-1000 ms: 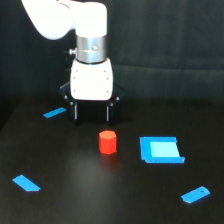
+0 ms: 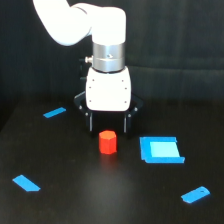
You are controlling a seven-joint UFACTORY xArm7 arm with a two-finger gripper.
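A red block (image 2: 107,142) sits on the dark table near the middle of the view. My gripper (image 2: 109,128) is open, with its two dark fingers set well apart. It lines up with the block from left to right, and its fingertips appear just above or behind it. Nothing shows between the fingers. Whether the fingertips stand over the block or behind it I cannot tell.
To the block's right lies a pale square (image 2: 163,149) bordered by blue tape (image 2: 148,158). Single blue tape strips mark the left back (image 2: 54,112), left front (image 2: 26,184) and right front (image 2: 195,195). The table in front of the block is clear.
My gripper has moved to the right and lower in the view, closer to the red block. The block has stayed in place, and the fingers are still apart.
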